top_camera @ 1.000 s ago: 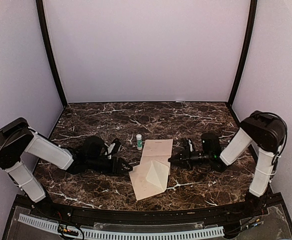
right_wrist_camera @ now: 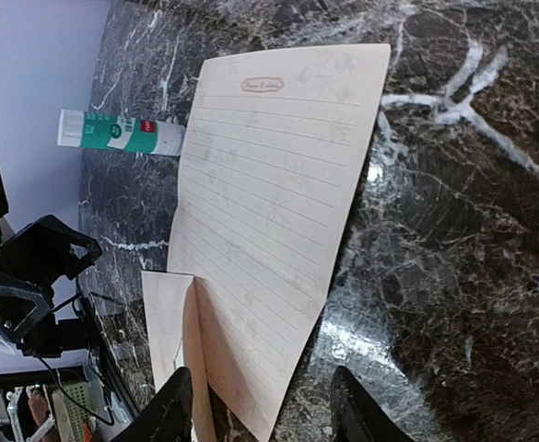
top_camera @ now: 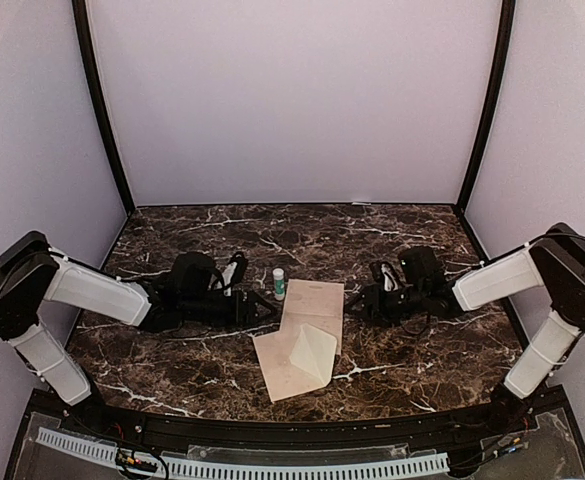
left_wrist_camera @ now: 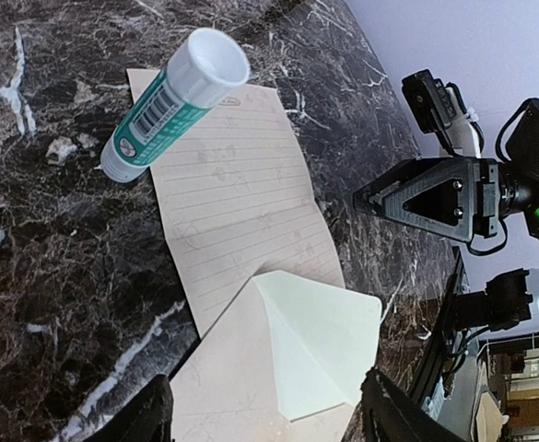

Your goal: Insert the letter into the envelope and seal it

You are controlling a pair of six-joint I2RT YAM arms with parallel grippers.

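Observation:
The lined letter (top_camera: 315, 298) lies flat mid-table, creased across its middle. Its lower end meets the cream envelope (left_wrist_camera: 218, 378), whose pale flap (left_wrist_camera: 320, 341) is folded up; whether the letter's end is inside or under it I cannot tell. Just left of the letter's top stands a green and white glue stick (left_wrist_camera: 163, 115). My left gripper is open, left of the papers and below the glue stick in the top view, holding nothing. Beside the letter's right edge my right gripper is open too, its fingers apart and empty.
Dark marble table (top_camera: 422, 375) is bare behind the papers and on both outer sides. The front rail (top_camera: 272, 432) lies a little beyond the envelope's lower corner. White walls (top_camera: 292, 100) close the back and sides.
Over the last second the left gripper came rightward and up towards the glue stick. The right gripper backed off the envelope's edge, up and right. The envelope shifted slightly left.

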